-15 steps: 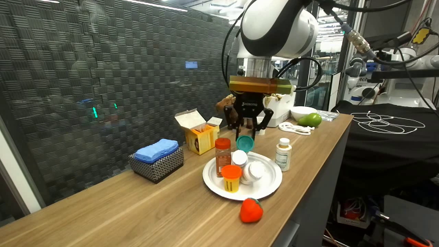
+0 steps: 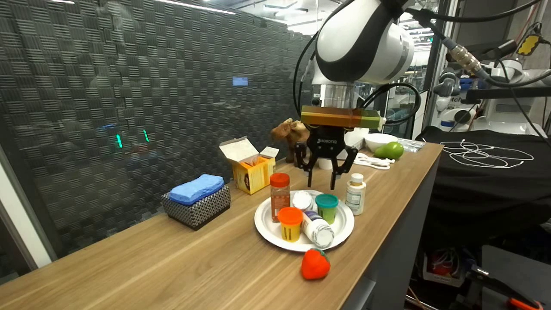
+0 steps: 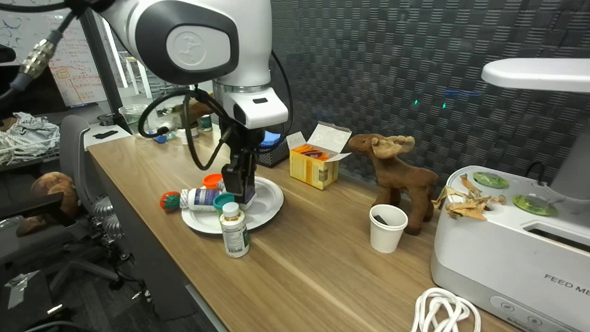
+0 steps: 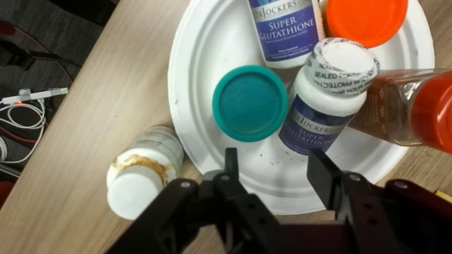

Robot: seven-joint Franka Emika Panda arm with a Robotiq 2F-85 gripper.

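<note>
My gripper (image 2: 322, 185) hangs above the back part of the white plate (image 2: 263, 227), its fingers apart and nothing between them. In the wrist view the teal-lidded tub (image 4: 250, 103) stands on the plate just beyond my fingertips. Beside it a white Super Glutathione bottle (image 4: 322, 101) leans, and a second such bottle (image 4: 288, 34) lies on its side toward the plate's rim. An orange-lidded yellow tub (image 2: 290, 227) and a red-capped spice jar (image 2: 280, 196) are also on the plate. A white-capped bottle (image 2: 356, 195) stands on the table just off the plate.
A red toy strawberry (image 2: 315, 264) lies in front of the plate near the table edge. Behind are an open yellow box (image 2: 253, 173), a mesh box with blue cloth (image 2: 197, 201), a toy moose (image 3: 395, 171) and a paper cup (image 3: 387, 228). The table's left front is clear.
The teal-lidded tub, earlier tilted in the air at my fingers, now stands on the plate, apart from them. One bottle has tipped over onto its side. My gripper has shifted right and opened.
</note>
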